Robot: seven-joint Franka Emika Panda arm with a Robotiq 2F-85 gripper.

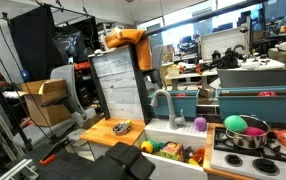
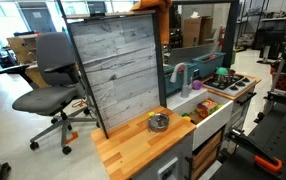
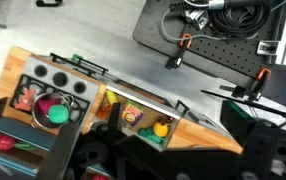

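Observation:
In the wrist view my gripper stands open, its dark fingers (image 3: 106, 140) wide apart. Beneath them is the toy kitchen, with a sink basin of colourful toy food between the fingers. A pot (image 1: 249, 138) sits on the stove (image 1: 258, 163). A green ball (image 1: 235, 124) and something pink are at the pot, also visible from above. A small metal bowl (image 2: 158, 122) rests on the wooden counter (image 2: 133, 140). Nothing is held between my fingertips.
A faucet (image 1: 164, 102) rises behind the sink, with a purple ball (image 1: 200, 124) near it. Teal bins (image 1: 263, 103) line the back. A grey panel (image 2: 116, 70) with orange cloth (image 2: 155, 6) on top stands beside the counter. A black perforated table (image 3: 213, 52) carries clamps and cables.

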